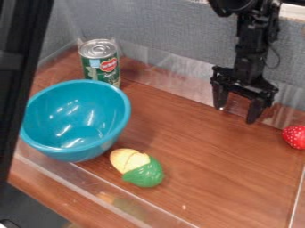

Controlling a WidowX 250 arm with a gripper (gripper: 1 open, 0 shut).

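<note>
My black gripper (pixel 236 105) hangs open at the upper right, low over the wooden surface near the back edge, nothing between its fingers. A blue bowl (pixel 75 121) sits at the left. Behind it stands a green Del Monte can (pixel 100 64). In front, right of the bowl, lie a yellow piece (pixel 127 159) and a green piece (pixel 144 175) together. A red strawberry-like object (pixel 294 137) is at the right edge, to the right of my gripper.
A grey padded wall (pixel 155 44) runs along the back, with clear plastic strips at the surface's edges. The middle of the wooden surface (pixel 202 169) is clear.
</note>
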